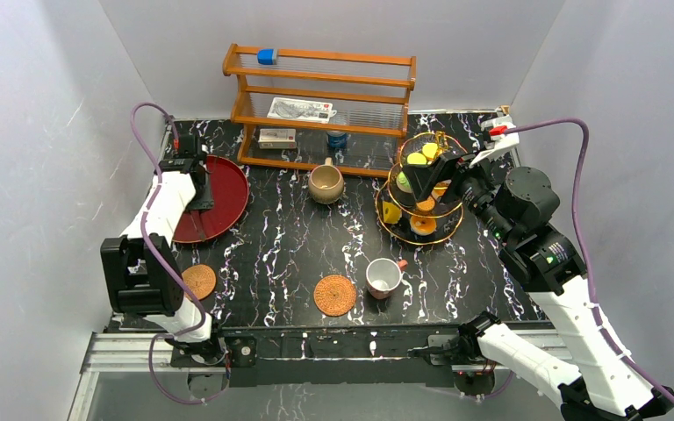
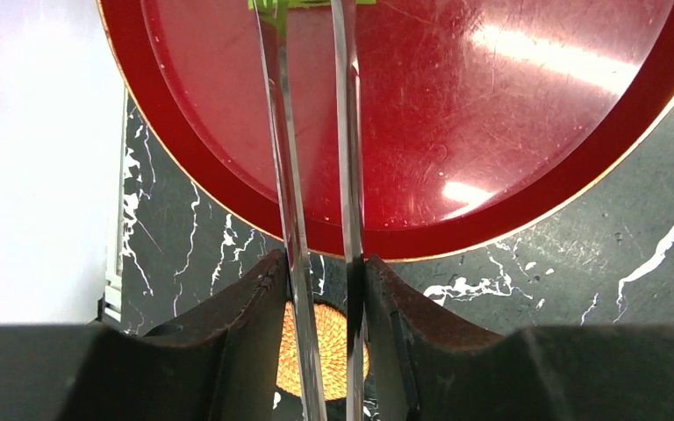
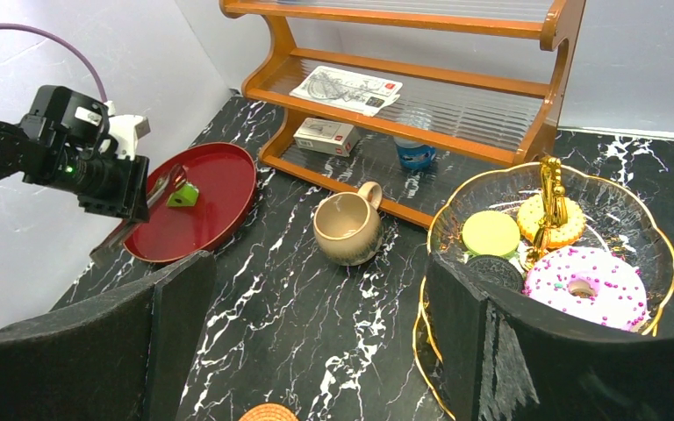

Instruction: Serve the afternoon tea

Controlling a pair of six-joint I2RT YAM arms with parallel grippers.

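My left gripper, over the red plate (image 1: 226,180), is shut on metal tongs (image 2: 349,175), their long arms reaching over the plate. A green piece is at their far end, mostly cut off in the left wrist view; whether they grip it is unclear. My right gripper (image 1: 426,180) stands open over the gold two-tier stand (image 1: 439,241). In the right wrist view its upper tier holds a pink donut (image 3: 584,305), a yellow round cake (image 3: 490,233) and other treats. A beige mug (image 1: 325,182) and a white cup (image 1: 383,276) stand on the table.
A wooden shelf (image 1: 316,74) with boxes and a jar stands at the back. One woven coaster (image 1: 334,295) lies at the front centre, another (image 1: 199,281) below the plate. Walls bound both sides; the central table is mostly clear.
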